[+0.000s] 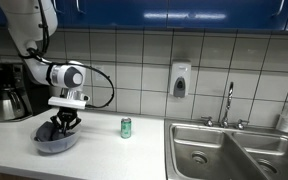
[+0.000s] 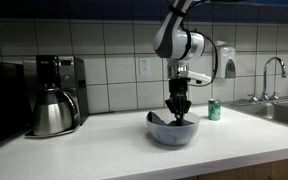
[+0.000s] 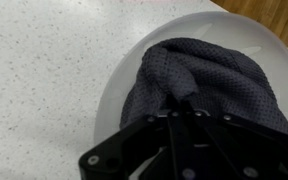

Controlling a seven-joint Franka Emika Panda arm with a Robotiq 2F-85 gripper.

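Observation:
A dark grey textured cloth (image 3: 209,75) lies bunched inside a pale round bowl (image 3: 114,98), seen from above in the wrist view. Just over the bowl (image 2: 173,134), my gripper (image 2: 178,120) points down at the cloth. In the wrist view the gripper is shut on a raised fold of the cloth, with most of the cloth still resting in the bowl. The fingertips are partly hidden by the dark cloth.
A green can (image 1: 126,128) stands on the counter to the right of the bowl, short of the double sink (image 1: 200,150). A steel coffee jug (image 1: 10,97) stands at the back left. Open counter lies between bowl and can.

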